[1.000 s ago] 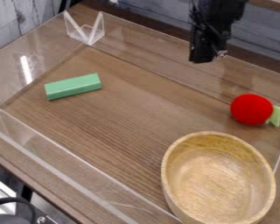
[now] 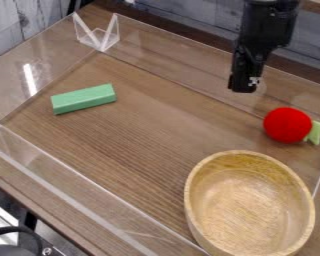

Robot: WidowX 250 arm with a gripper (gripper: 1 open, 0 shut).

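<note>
My black gripper (image 2: pixel 240 80) hangs over the back right of the wooden table, above and left of a red ball (image 2: pixel 288 125). It looks shut, with nothing visible between its fingers. At the ball's right side is a small light green piece (image 2: pixel 314 131). A longer green block (image 2: pixel 84 98) lies alone at the left. A large beige bowl (image 2: pixel 248 178) stands at the front right.
A clear plastic object (image 2: pixel 99 32) stands at the back left. The middle of the table (image 2: pixel 156 140) is bare. A raised edge runs along the back behind my gripper.
My gripper has moved a little to the right and lower in the picture. The block, piece, ball and bowl look unchanged.
</note>
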